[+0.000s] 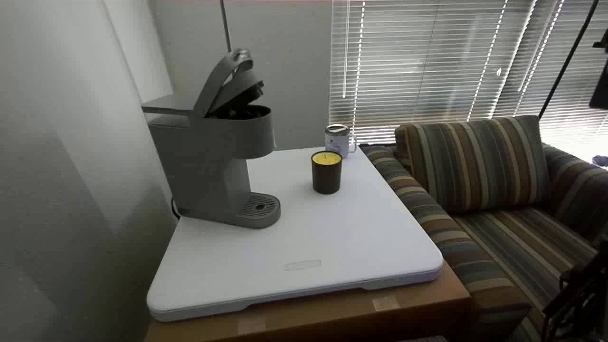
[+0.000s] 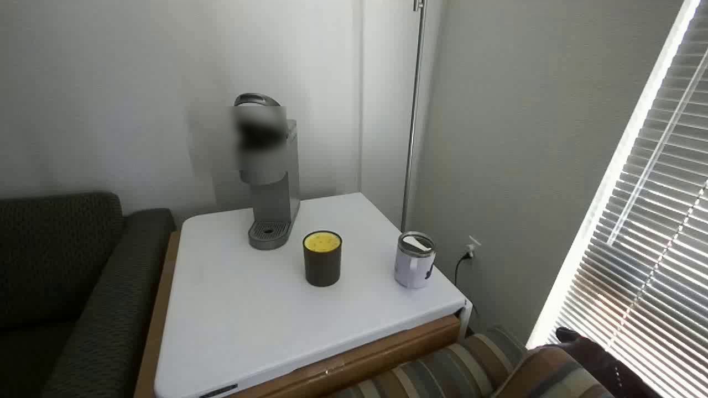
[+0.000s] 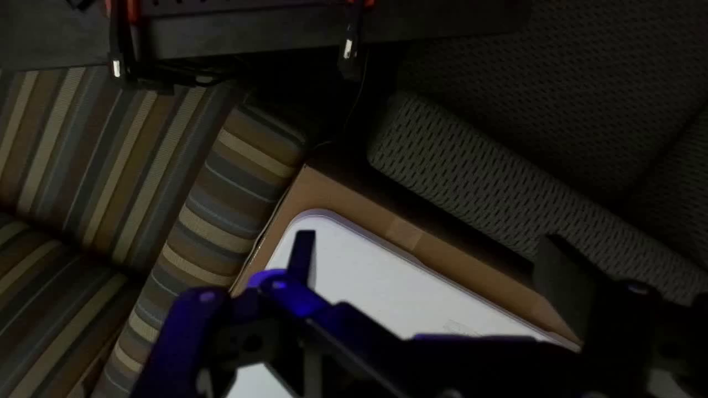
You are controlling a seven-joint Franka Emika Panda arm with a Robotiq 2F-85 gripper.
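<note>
On the white table point(image 1: 342, 239) stands a grey coffee machine point(image 1: 199, 165), its lid point(image 1: 219, 85) raised. A dark cup point(image 1: 326, 177) with a yellow top is to the right of the machine's drip tray point(image 1: 259, 206). Behind that cup is a white mug point(image 1: 337, 141) with a handle and a lid, close to the table's edge. In the wrist view my gripper is open, fingers spread wide above the table's corner, nothing between them. Neither exterior view shows its fingers. Both the cup point(image 2: 322, 262) and the mug point(image 2: 414, 262) stand upright, apart from each other.
A striped armchair point(image 1: 473, 165) adjoins one side of the table, and a dark sofa point(image 2: 60, 265) stands along another. Walls rise close behind the coffee machine. The front part of the tabletop is clear apart from a small label point(image 1: 303, 265).
</note>
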